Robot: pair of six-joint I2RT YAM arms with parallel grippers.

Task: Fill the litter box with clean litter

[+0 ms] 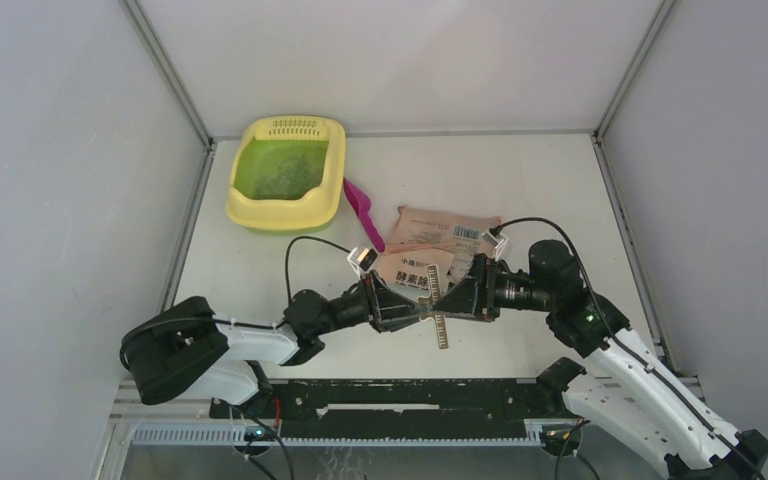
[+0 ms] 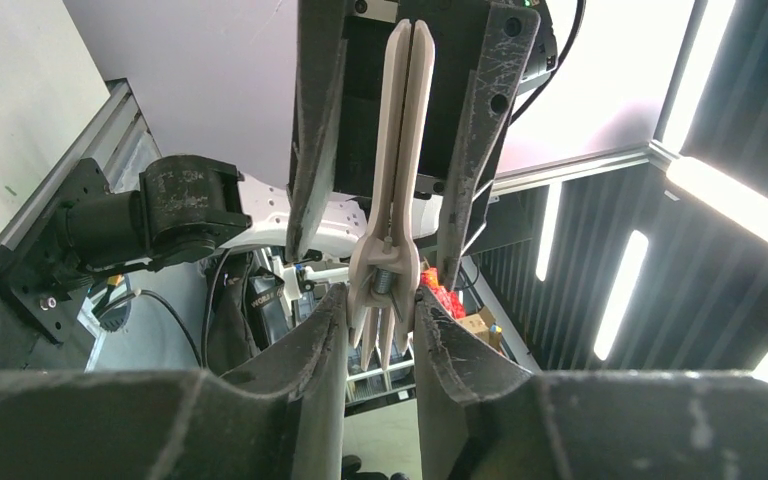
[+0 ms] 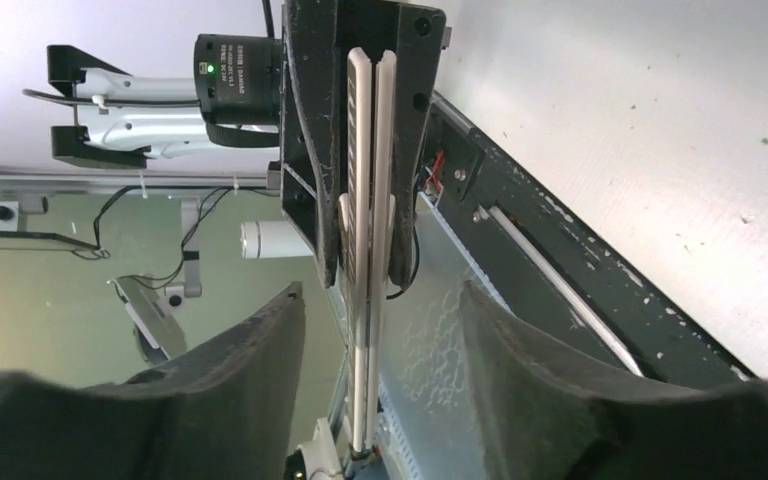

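A yellow litter box [image 1: 244,205] with a green interior and some grains sits back left; a magenta scoop [image 1: 358,205] lies beside it. Pinkish litter bags [image 1: 430,225] lie in the middle. A long pale clip [image 2: 396,180] runs level from front to back between both grippers, above the bags. My left gripper has its fingertips on the clip's hinge part. My right gripper is open, its fingers either side of the clip [image 3: 360,180], apart from it in the right wrist view.
The white table [image 1: 500,170] is clear at the back right. Walls enclose it at the back and sides.
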